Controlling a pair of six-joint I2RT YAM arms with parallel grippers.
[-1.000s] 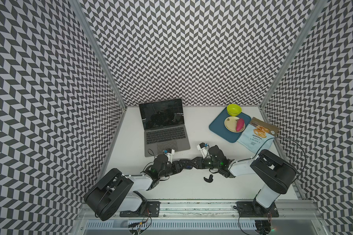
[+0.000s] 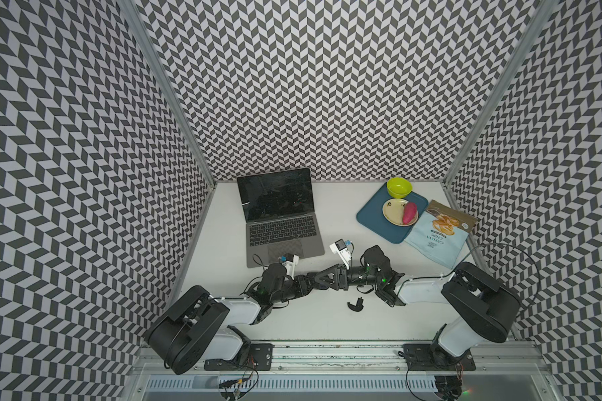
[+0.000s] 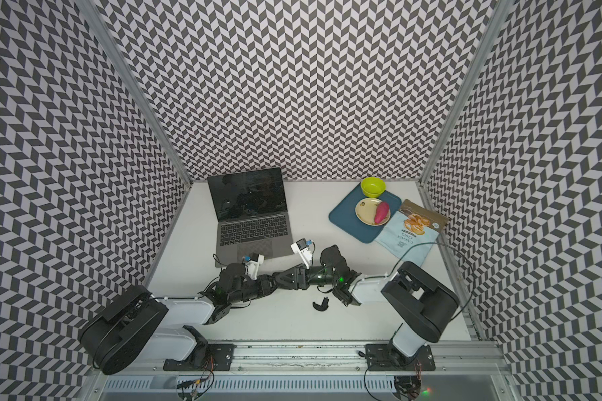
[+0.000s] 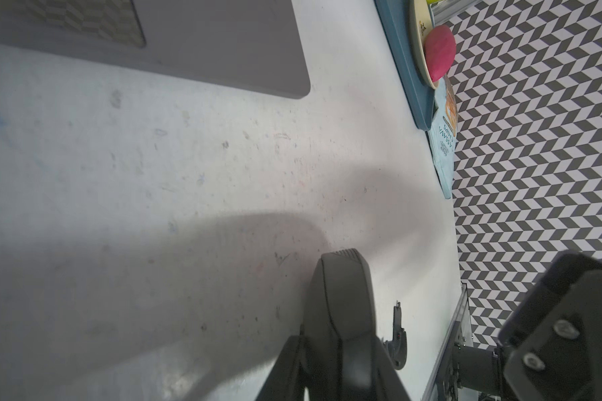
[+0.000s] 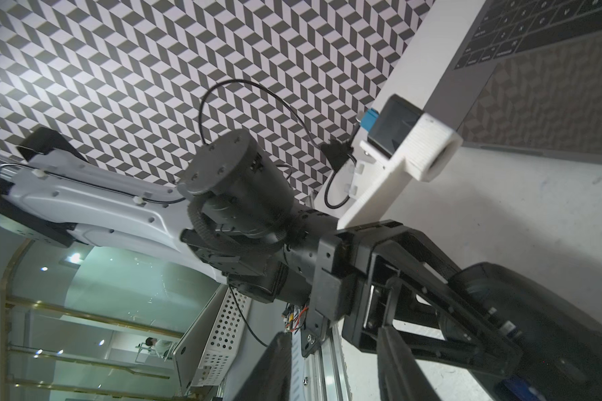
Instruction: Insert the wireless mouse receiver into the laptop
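My left gripper [image 2: 312, 278] is shut on a dark mouse [image 5: 535, 320], held above the table. In the left wrist view the mouse [image 4: 341, 294] juts up from between my left fingers. My right gripper [image 2: 327, 275] is close beside the mouse, its fingers spread apart; in the right wrist view the right fingers [image 5: 398, 374] have a gap with nothing visible in it. No receiver can be made out in any view. The grey laptop [image 2: 284, 250] stands open behind the left arm, its side ports too small to see.
A curved black piece [image 2: 356, 304] lies on the table in front of the right gripper. To the back right are a blue tray [image 2: 374, 217] with a plate and yellow-green bowl [image 2: 399, 187], and a snack bag [image 2: 438, 244]. White table between laptop and tray is free.
My right gripper's fingers have spread and now reach over the mouse's right end; the right elbow has shifted right and toward the front. The left arm and the mouse look nearly still.
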